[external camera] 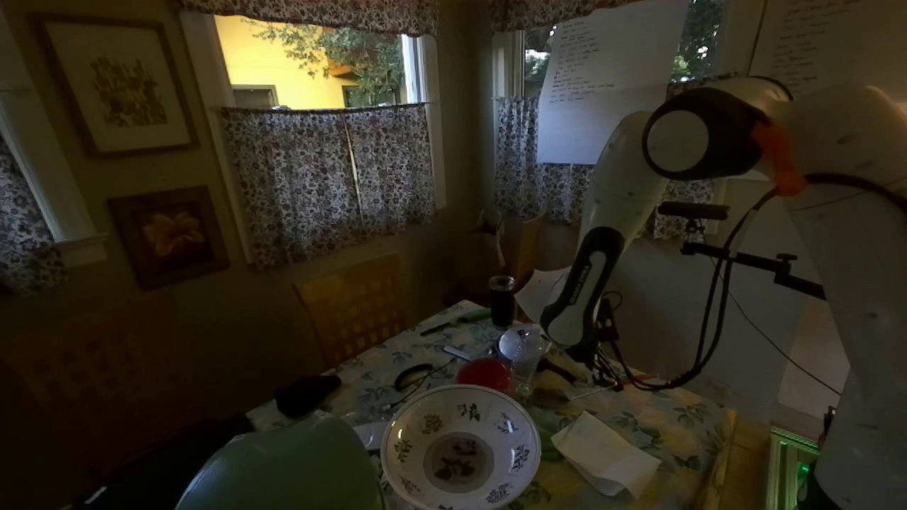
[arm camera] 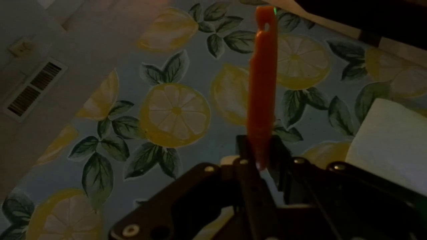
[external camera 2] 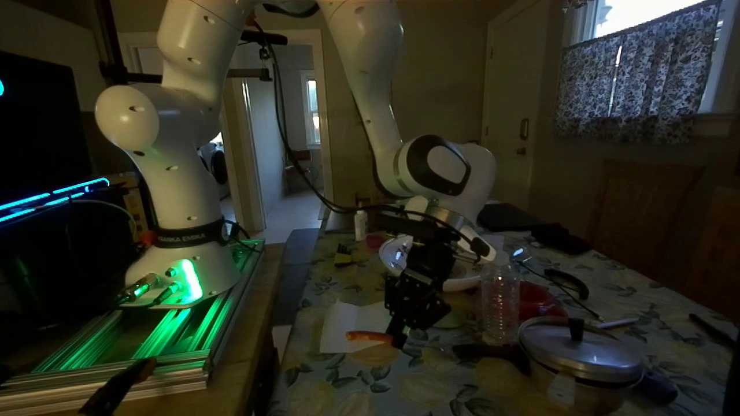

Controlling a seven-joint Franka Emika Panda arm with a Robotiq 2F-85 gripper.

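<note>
A slim orange handle [arm camera: 263,88] with a small hole near its far end stands out from between the dark fingers of my gripper in the wrist view. The fingers are shut on its lower end. In exterior view 2 the orange handle [external camera 2: 366,337] points left from the gripper [external camera 2: 398,335], above the tablecloth and near a white paper. Exterior view 1 shows the gripper [external camera: 608,378] small and dark over the table's far right part. A thin pale streak runs left from it there; I cannot tell whether it belongs to the orange thing.
A patterned white bowl [external camera: 460,447], a red bowl [external camera: 482,373], a clear bottle [external camera 2: 499,303] and a lidded pot [external camera 2: 581,353] stand on the table. White paper [external camera: 605,454] lies near the right edge. A black handle [external camera 2: 492,352] lies close to the gripper.
</note>
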